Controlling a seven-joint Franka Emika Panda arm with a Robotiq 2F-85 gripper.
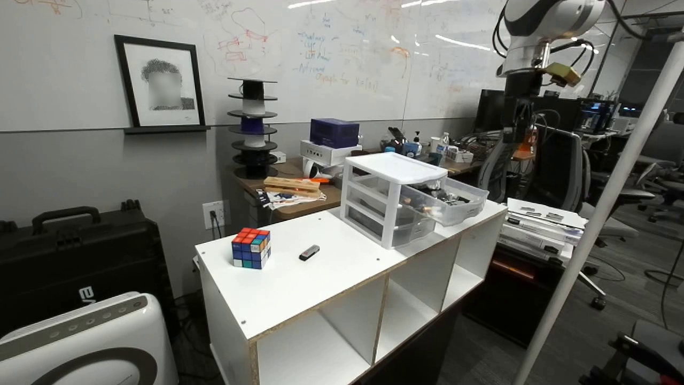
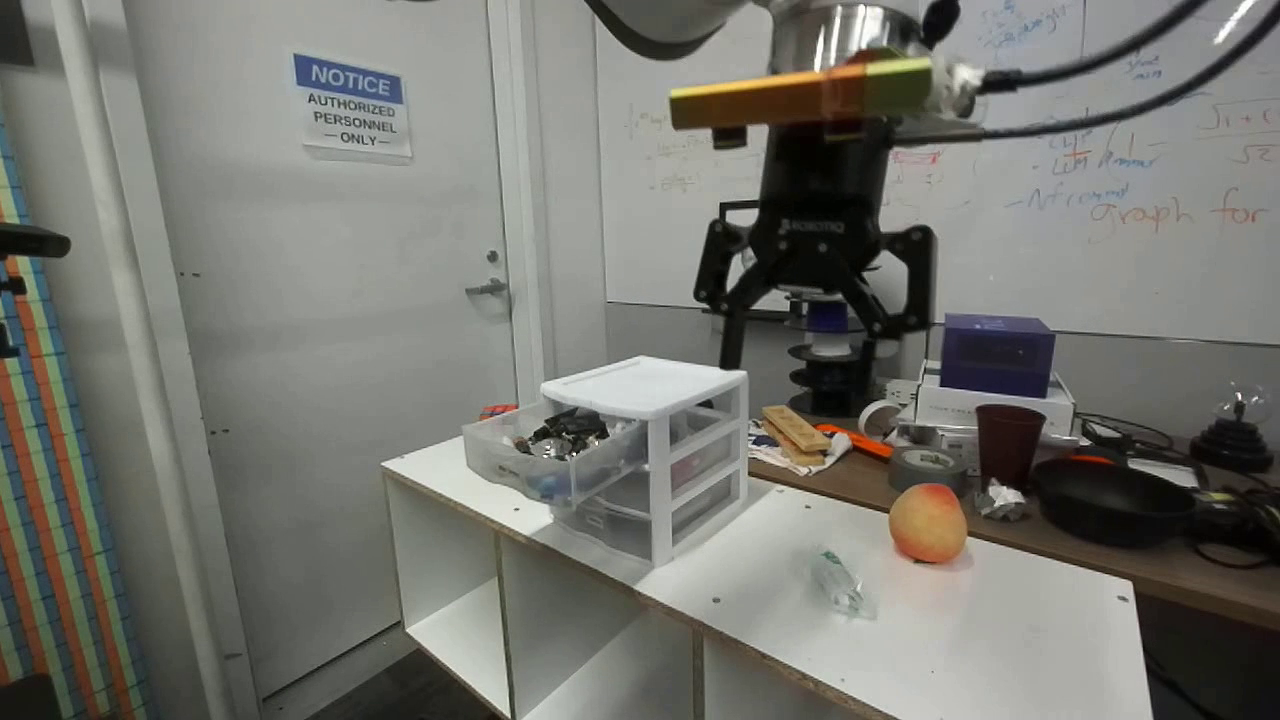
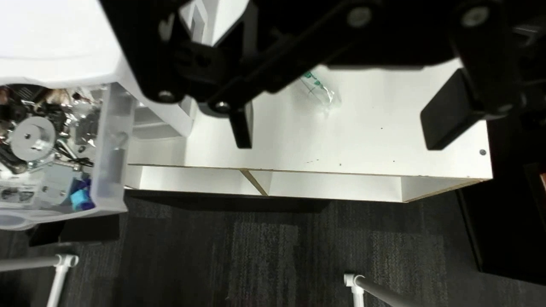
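My gripper hangs in the air above the white cabinet top, pointing down with its fingers wide apart and nothing between them. In the wrist view a clear plastic packet with green marks lies on the cabinet surface below, seen between the fingers and partly hidden by one. A peach rests near that packet. Beside them stands a white drawer unit, its top drawer pulled out and full of small parts. On the unit's other side are a Rubik's cube and a small dark stick.
A desk behind the cabinet holds a black pan, a dark red cup, a tape roll and a purple box. A tall spool stack rises there too. Open cubbies line the cabinet's front.
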